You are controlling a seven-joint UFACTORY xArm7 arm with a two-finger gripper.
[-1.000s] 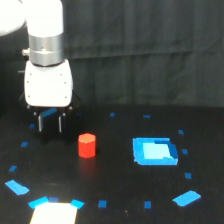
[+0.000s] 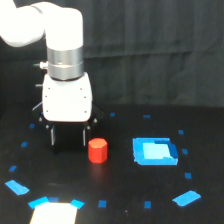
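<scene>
A red block with a faceted outline (image 2: 97, 151) sits on the dark table, left of centre. My gripper (image 2: 69, 137) hangs just to its left, pointing down. Its dark fingers are spread apart and nothing shows between them. The right finger (image 2: 87, 134) comes up close to the block's left side; whether they touch, I cannot tell. On the right lies a blue square outline (image 2: 137, 152) around a pale patch (image 2: 156, 151), with nothing standing on it.
Small blue marks dot the dark table. Larger light-blue strips lie at the front left (image 2: 16, 187) and front right (image 2: 186, 198). A pale square (image 2: 53, 213) is at the front edge. Between block and blue outline the table is clear.
My gripper has moved to the right and a little lower in the view. The red block now sits slightly farther right and nearer the camera. The blue outline is unchanged.
</scene>
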